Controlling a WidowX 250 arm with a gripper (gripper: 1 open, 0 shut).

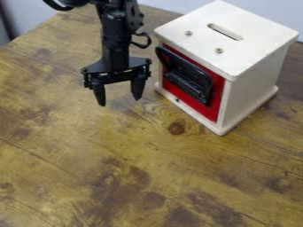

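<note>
My gripper (119, 90), black, hangs low over the wooden table, left of a white wooden box (246, 84) with a slot and two screws on top. Its two fingers stand apart with nothing between them. The box's front has a red panel (207, 108) carrying a black latched piece (187, 75), which faces the gripper.
The wooden table (106, 177) is clear in the foreground and to the left. A pale wall (24, 13) shows at the back left. The box takes up the right rear of the table.
</note>
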